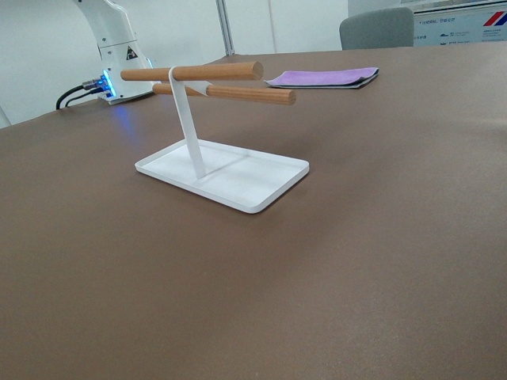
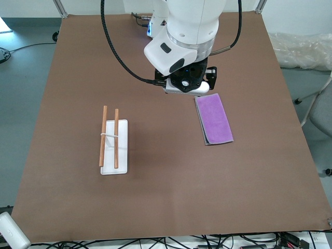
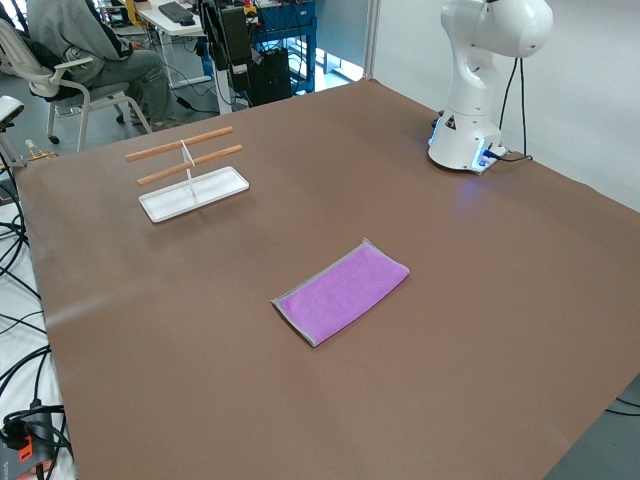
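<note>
A folded purple cloth with a grey edge [image 2: 214, 119] [image 1: 321, 77] [image 3: 340, 293] lies flat on the brown table. A small white rack with two wooden bars [image 2: 122, 150] [image 1: 240, 180] [image 3: 195, 195] stands apart from it; in the left view it is left of the cloth. The gripper [image 2: 185, 83] is at the lower end of the white arm in the left view, above the table just beyond the cloth; its fingers are not clearly visible. In the right view only the arm's upper part and base show.
The brown table [image 2: 171, 192] [image 1: 356, 237] [image 3: 420, 400] is otherwise bare, with wide free room around both objects. The arm's base [image 3: 460, 145] stands at the table's edge by a white wall. Cables run along the outside edge.
</note>
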